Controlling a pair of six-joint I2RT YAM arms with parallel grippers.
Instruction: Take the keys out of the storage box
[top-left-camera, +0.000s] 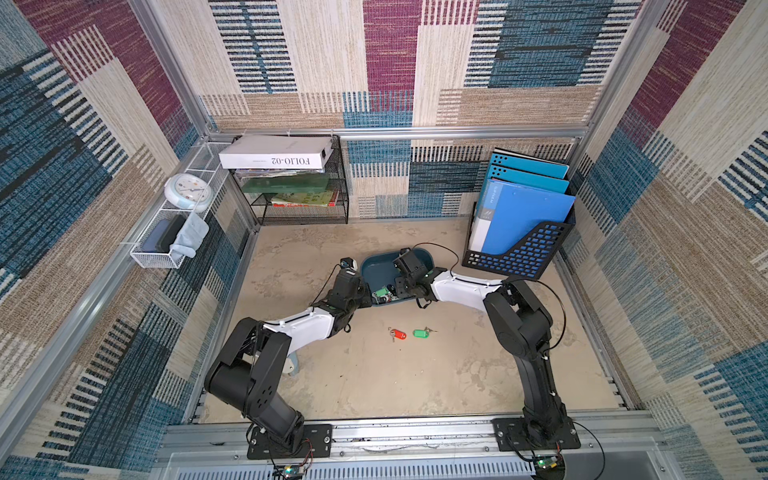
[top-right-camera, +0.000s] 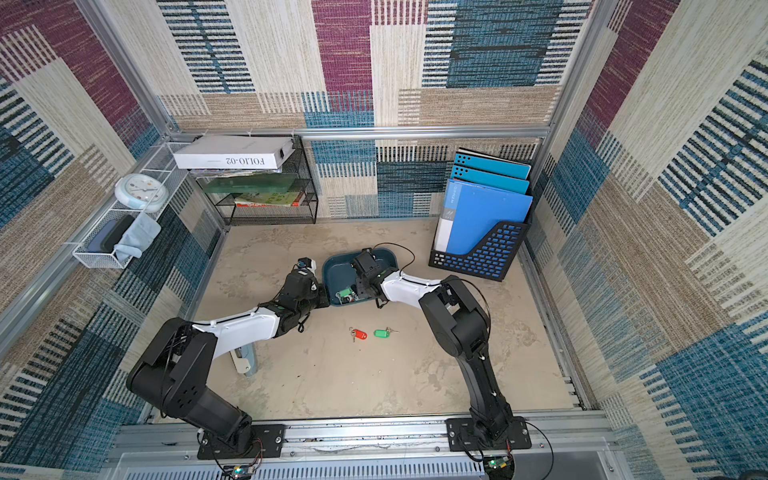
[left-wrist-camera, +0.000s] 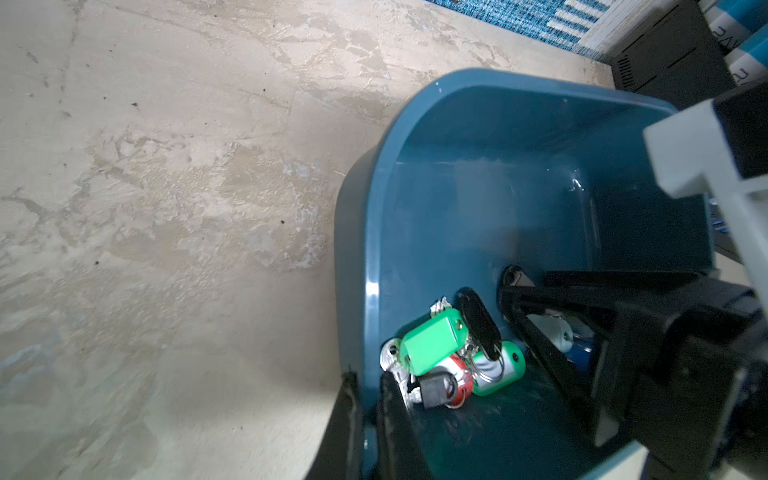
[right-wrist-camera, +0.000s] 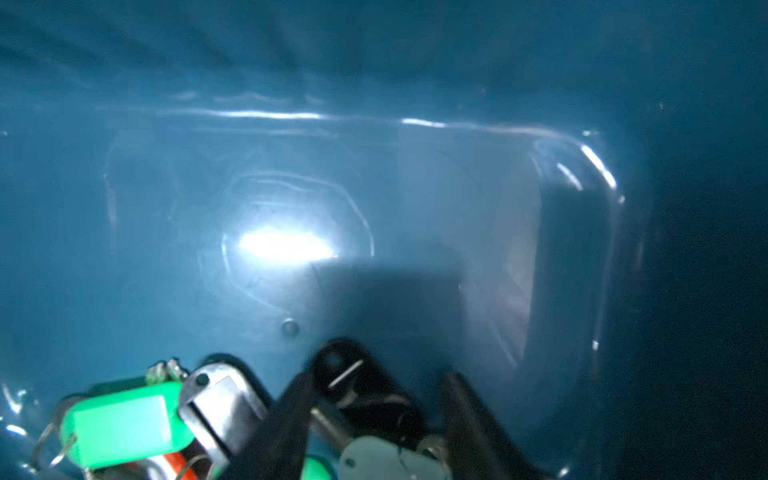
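The dark blue storage box (top-left-camera: 370, 265) stands in the middle of the table. My left gripper is shut on its near-left rim. Inside, keys with tags are heaped: a green tag (left-wrist-camera: 433, 342), a black tag (left-wrist-camera: 478, 323) and a red tag (left-wrist-camera: 457, 373) show, among others. My right gripper reaches down into the box, its fingers parted. A black tag (right-wrist-camera: 364, 392) and a pale tag (right-wrist-camera: 392, 460) lie between or just below them; neither looks gripped. Two keys lie on the table in front: one with a red tag (top-left-camera: 398, 334), one with a green tag (top-left-camera: 421, 333).
A black file holder (top-left-camera: 520, 248) with blue folders stands back right. At back left is a wire shelf (top-left-camera: 340, 180) with a white binder. A pale object (top-right-camera: 244, 360) lies by the left arm. The front middle of the table is otherwise clear.
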